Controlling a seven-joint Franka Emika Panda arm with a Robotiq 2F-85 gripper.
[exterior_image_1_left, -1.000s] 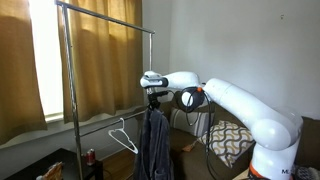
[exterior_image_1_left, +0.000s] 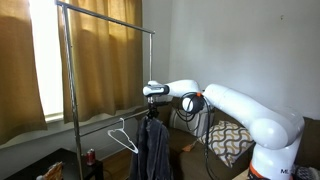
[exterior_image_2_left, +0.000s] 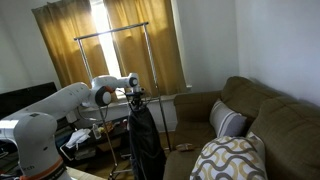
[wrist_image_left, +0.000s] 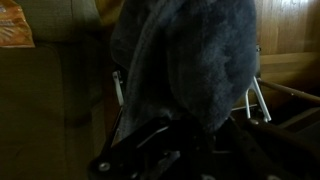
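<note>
A dark grey cloth (exterior_image_1_left: 152, 152), perhaps a garment or towel, hangs from my gripper (exterior_image_1_left: 153, 106), which is shut on its upper end. From the other side the cloth (exterior_image_2_left: 146, 145) drapes in a long fold beside the rack. In the wrist view, the cloth (wrist_image_left: 205, 60) bunches up between the dark fingers and hides much of them. A white hanger (exterior_image_1_left: 124, 136) sits to the left of the cloth, below the rack's upper bar.
A metal clothes rack (exterior_image_1_left: 71, 75) stands by the curtained window. The brown sofa (exterior_image_2_left: 205, 108) carries patterned pillows (exterior_image_2_left: 230, 160). Dark furniture (exterior_image_1_left: 50, 165) stands low at the left, with a red can (exterior_image_1_left: 91, 157) near it.
My gripper and the cloth's top have come down slightly over the last second. The cloth stays in its hold, and the hanger and rack look unmoved.
</note>
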